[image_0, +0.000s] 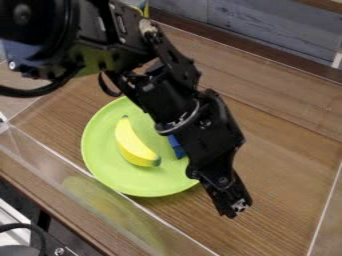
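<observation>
A green plate (115, 172) lies on the wooden surface, holding a yellow banana (134, 144) on its left part and a blue object (175, 147) that is mostly hidden behind my arm. My black gripper (233, 203) reaches down from the top left, its tip low beside the plate's right edge, over bare wood. Whether its fingers are open or shut is not clear.
Bare wood (281, 180) lies free to the right and behind. A clear plastic wall (74, 200) runs along the front left, and a grey-blue wall (254, 40) stands at the back. A black cable is at the bottom left.
</observation>
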